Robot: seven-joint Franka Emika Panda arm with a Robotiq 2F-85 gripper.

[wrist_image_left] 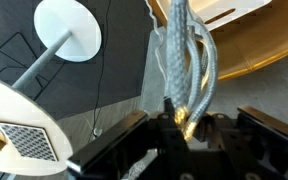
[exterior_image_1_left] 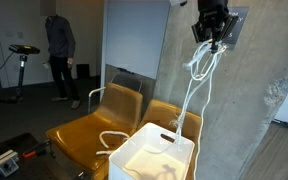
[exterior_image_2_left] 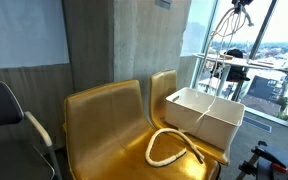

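Observation:
My gripper (exterior_image_1_left: pixel 213 44) is high above the white box, shut on a white rope (exterior_image_1_left: pixel 199 70) that hangs from it in loops and long strands. In exterior view 1 the strands run down toward the white box (exterior_image_1_left: pixel 149 157) and its right side. The wrist view has the rope (wrist_image_left: pixel 201 65) bunched and blurred between the fingers. Another length of rope (exterior_image_2_left: pixel 164 160) lies curled on the seat of a tan chair (exterior_image_2_left: pixel 109 125) left of the box, with one strand leading toward the box. How much rope is inside the box is hard to tell.
A second tan chair (exterior_image_2_left: pixel 164 87) stands behind the box. A black chair (exterior_image_2_left: pixel 14 125) is at the left. A concrete wall (exterior_image_1_left: pixel 249 90) rises behind the arm, and a person (exterior_image_1_left: pixel 62 50) stands at the back left.

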